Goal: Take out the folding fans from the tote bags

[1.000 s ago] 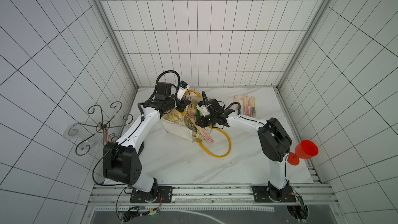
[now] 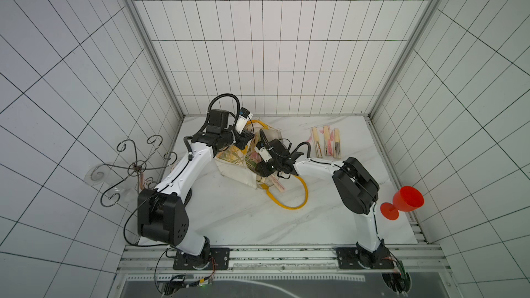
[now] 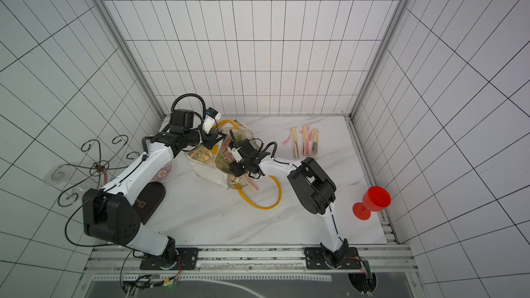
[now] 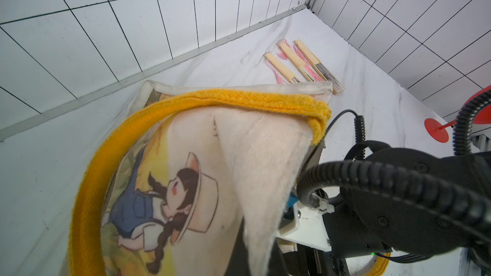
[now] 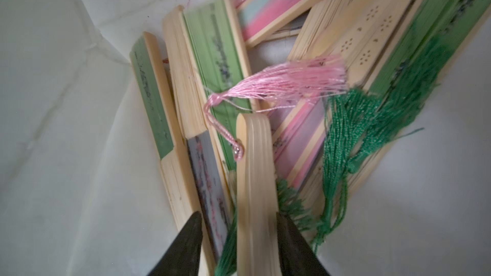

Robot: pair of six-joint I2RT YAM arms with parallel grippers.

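Observation:
The cream tote bag (image 4: 266, 133) with yellow handles lies mid-table, its mouth spread. My left gripper is shut on a fold of its white cloth; the fingers are partly hidden by the fabric. Inside, several folding fans (image 5: 220, 46) in green, pink and bare wood lie jumbled, with green and pink tassels. My right gripper is low over the bag, open, its fingers on either side of one wooden fan (image 5: 258, 173) that has a pink tassel. A gap shows left of that fan. The right arm hides part of the bag from above.
Three fans (image 2: 326, 142) lie side by side on the table at the right rear. A red goblet (image 2: 407, 198) stands upright near the right wall. At the left stand a curled metal rack (image 2: 137, 170) and a dark flat case (image 3: 149, 201). The front table is clear.
My right gripper has moved left and toward the front, over the fan that sticks out at the bag's near side. The left arm and bag look unchanged.

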